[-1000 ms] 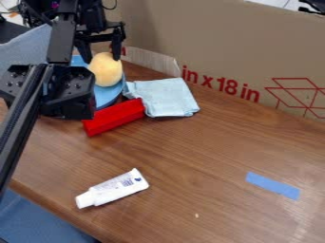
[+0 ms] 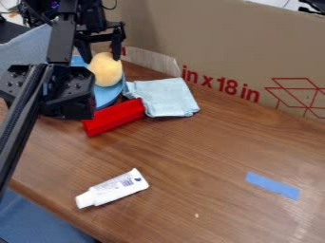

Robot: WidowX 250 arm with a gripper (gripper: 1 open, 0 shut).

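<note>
My gripper [image 2: 99, 40] is at the upper left, open, its dark fingers just above a round pale yellow object [image 2: 106, 70] that rests on a blue plate or dish [image 2: 106, 92], partly hidden by my arm. A red oblong object [image 2: 114, 117] lies in front of the dish. A folded light blue cloth [image 2: 164, 98] lies to its right. A white tube [image 2: 112, 188] lies in the lower middle of the wooden table [image 2: 191, 171].
A cardboard panel [image 2: 229, 43] with red print stands along the back. A blue strip [image 2: 272, 186] lies at the right. The middle and right of the table are mostly clear. Blue fabric [image 2: 32, 223] shows at the lower left.
</note>
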